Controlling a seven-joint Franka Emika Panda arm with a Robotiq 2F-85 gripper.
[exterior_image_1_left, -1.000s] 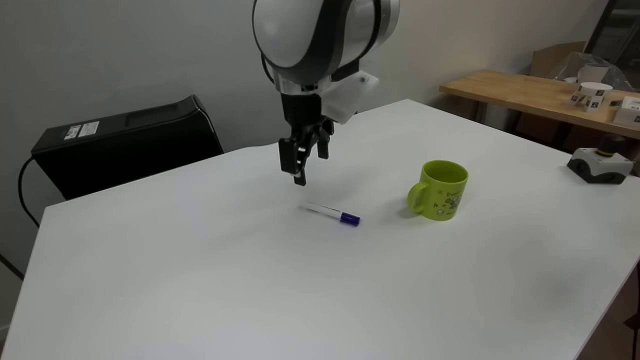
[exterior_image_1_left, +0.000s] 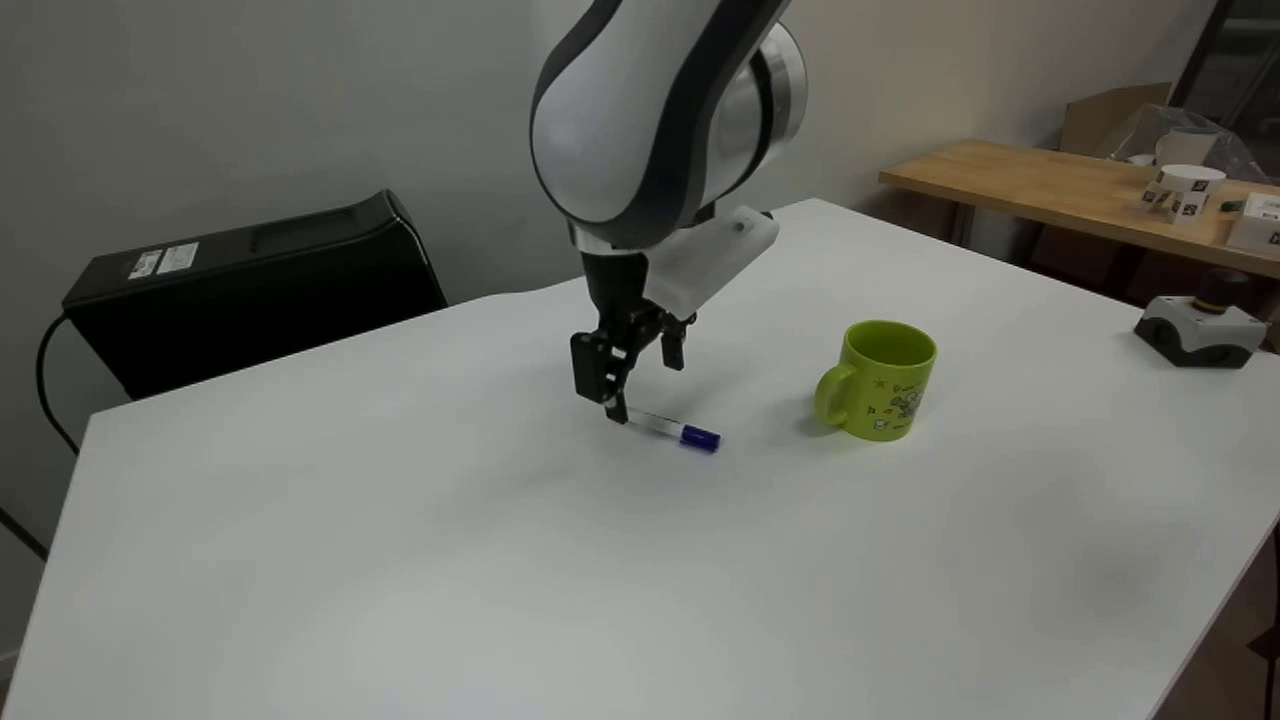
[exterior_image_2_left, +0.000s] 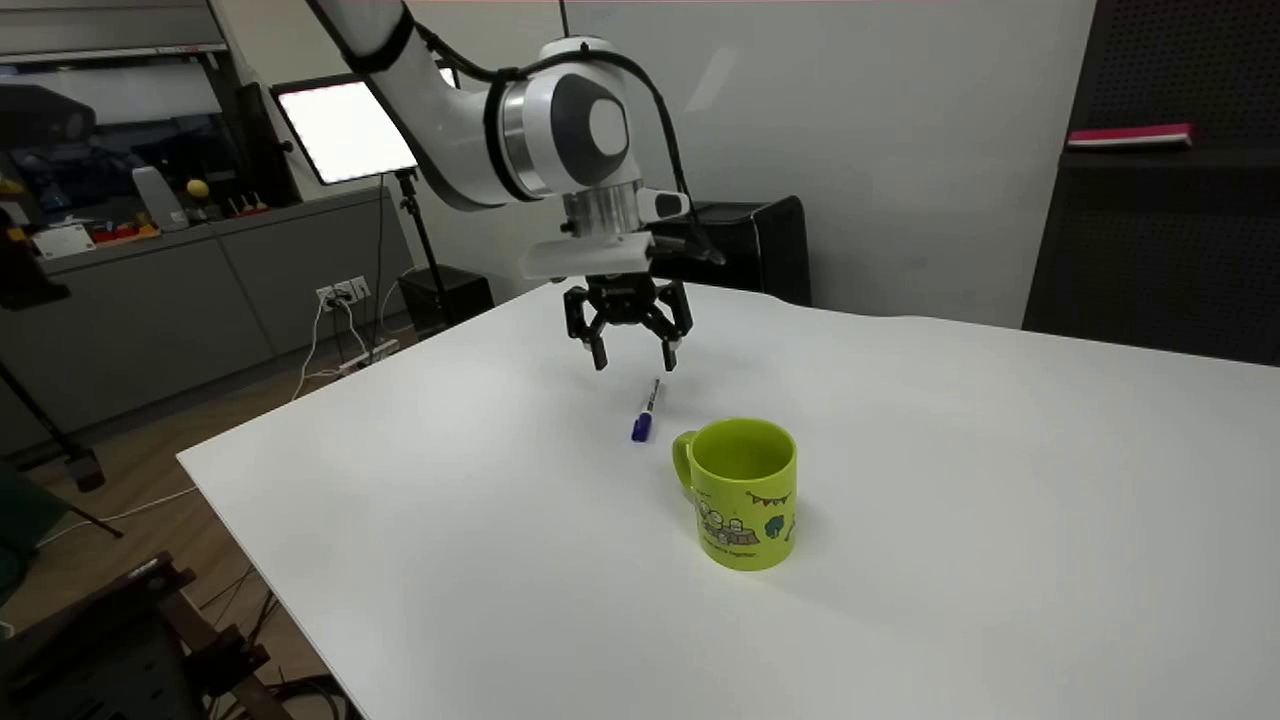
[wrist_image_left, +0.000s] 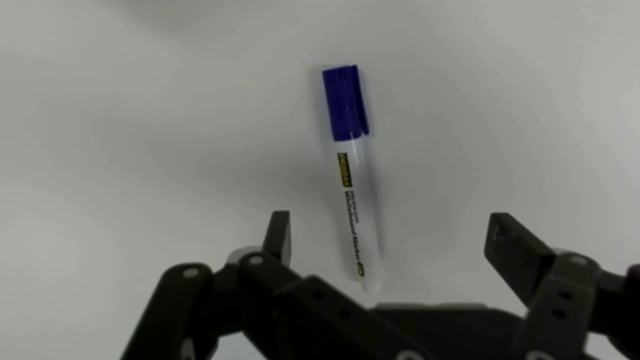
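Observation:
A white whiteboard marker (wrist_image_left: 354, 198) with a blue cap lies flat on the table, its cap pointing away from the gripper in the wrist view. My gripper is open above the marker's plain end, one finger on each side and nothing held. In exterior view 2 the gripper (exterior_image_2_left: 633, 360) hangs just behind the marker (exterior_image_2_left: 647, 412), fingers wide apart. From exterior view 1, one fingertip hides part of the white end of the marker (exterior_image_1_left: 672, 428). A green mug (exterior_image_1_left: 882, 382) stands upright near the cap end, its handle on the side toward the marker.
White table (exterior_image_1_left: 396, 576) is mostly bare around the marker and mug (exterior_image_2_left: 744, 498). A black box-shaped object (exterior_image_1_left: 258, 282) stands behind the table's back edge. A switch box (exterior_image_1_left: 1202, 322) sits at the far right edge.
The gripper has come down and a little to the right in exterior view 1, closer to the marker. Marker and mug have stayed in place.

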